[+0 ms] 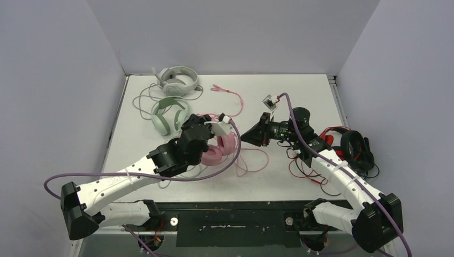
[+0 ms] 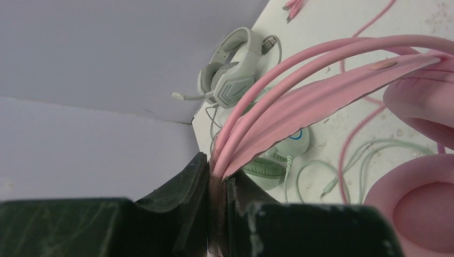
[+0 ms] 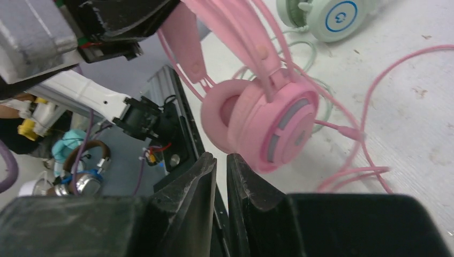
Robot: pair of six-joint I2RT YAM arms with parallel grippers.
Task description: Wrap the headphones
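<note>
The pink headphones (image 1: 227, 143) hang from my left gripper, which is shut on their headband (image 2: 316, 110). In the left wrist view, both ear cups (image 2: 415, 206) show at the right. From the right wrist view, two pink ear cups hang beyond my right gripper, whose fingers (image 3: 193, 184) stand slightly apart with nothing between them. The right gripper's tips point toward the headphones, a little to their right. On the table, the pink cable (image 1: 266, 160) lies in loose loops, its plug end (image 1: 217, 88) toward the back.
A white headset (image 1: 182, 80) and a mint-green headset (image 1: 168, 115) lie at the back left with tangled cables. Black-and-red headphones (image 1: 350, 147) rest at the right edge, with wires beside the right arm. The back right of the table is clear.
</note>
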